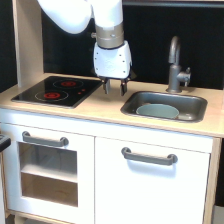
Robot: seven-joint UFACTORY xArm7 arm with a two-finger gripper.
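Observation:
The gripper [114, 86] hangs from the white arm over the worktop, between the black hob [56, 91] and the sink [164, 104]. Its two dark fingers point down, apart, with nothing visible between them. A grey-green oval item [157, 111] lies in the sink basin.
A dark tap [175, 62] stands behind the sink. The light worktop [102, 113] is clear in front of the gripper. Below are white cabinets [150, 185] with grey handles and an open-looking compartment on the left.

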